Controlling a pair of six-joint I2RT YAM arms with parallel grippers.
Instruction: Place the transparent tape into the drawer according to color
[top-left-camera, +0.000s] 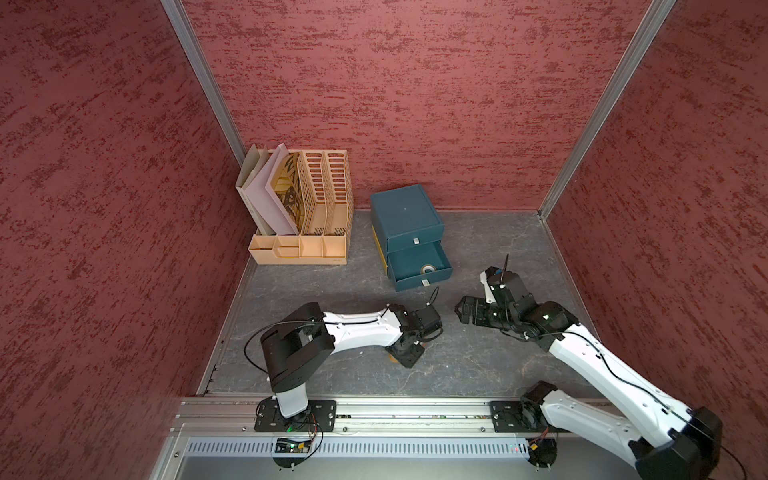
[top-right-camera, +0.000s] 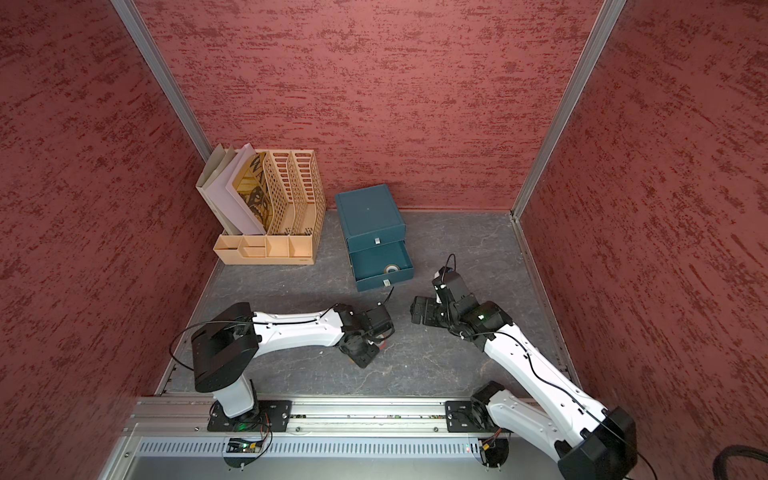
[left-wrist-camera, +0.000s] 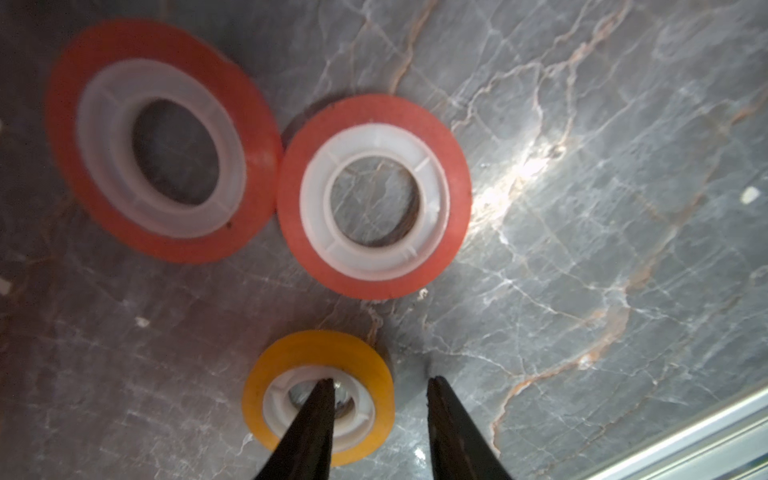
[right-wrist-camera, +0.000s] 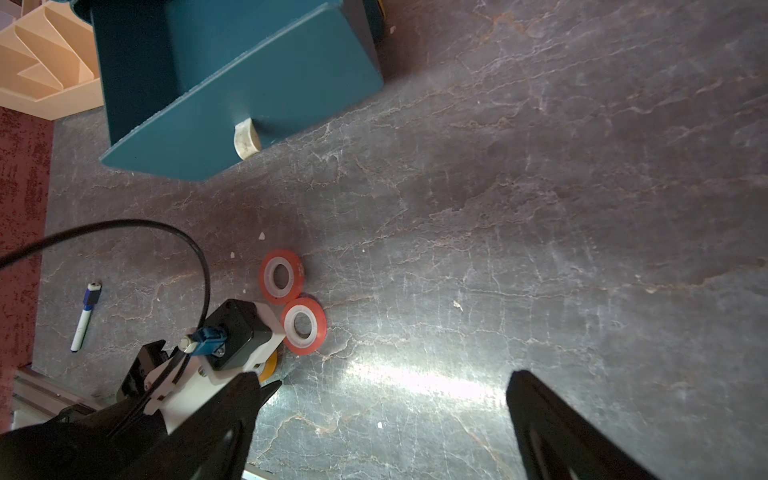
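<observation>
Two red tape rolls with white cores lie touching on the table in the left wrist view, one on the left (left-wrist-camera: 260, 188) and one in the middle (left-wrist-camera: 454, 192). Nearer the fingers is a smaller yellow roll (left-wrist-camera: 276, 356). My left gripper is part open, one finger overlapping the yellow roll in the picture and the roll's right rim visible between the tips. A teal two-drawer cabinet (top-left-camera: 405, 212) has its lower drawer (top-left-camera: 409, 282) pulled out. Inside sits one tape roll (top-left-camera: 428, 269), its colour unclear. To the right, my right gripper stands open and empty above the table.
A wooden file rack (top-left-camera: 324, 192) with folders and small compartments stands back left. A marker (right-wrist-camera: 85, 316) lies on the table, left in the right wrist view. The left arm covers the rolls from above. Table to the right of the cabinet is clear.
</observation>
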